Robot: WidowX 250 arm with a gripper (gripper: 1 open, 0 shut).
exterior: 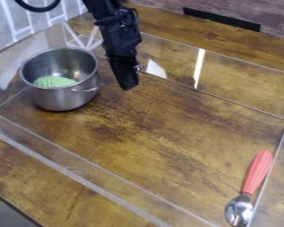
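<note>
A steel pot [61, 93] with a green item [52, 82] inside stands at the left of the wooden table. My black gripper [125, 78] is just right of the pot, at about rim height, angled downward; its fingers look close together, with nothing visible between them, though they are small in this view. An ice-cream scoop with a red handle [256, 172] lies at the lower right.
The middle and front of the table [145, 155] are bare wood. Clear strips or panels border the work area, and a grey wall with white brick-like lines stands at the upper left.
</note>
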